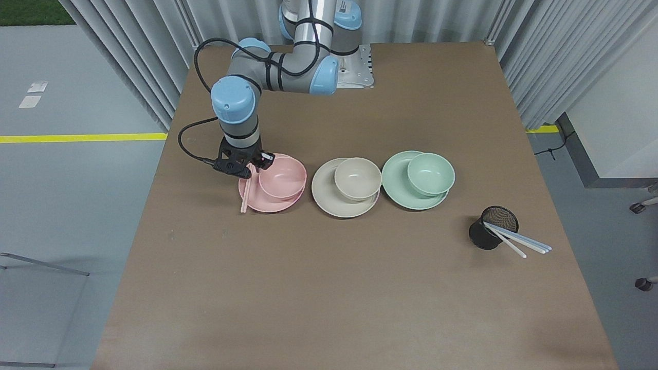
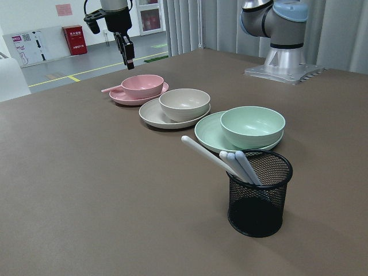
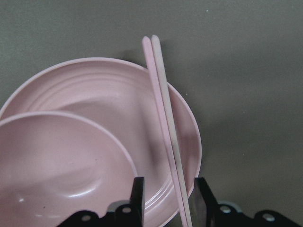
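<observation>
Pink chopsticks lie across the edge of a pink plate, beside a pink bowl. My gripper hangs over them, fingers apart, above the chopsticks with nothing held. A cream bowl on a cream plate and a green bowl on a green plate stand to the right in the front view. A black mesh cup holds several white and light blue chopsticks.
The brown table is clear in front of the dishes and to the left of the pink plate. The robot's base stands at the back.
</observation>
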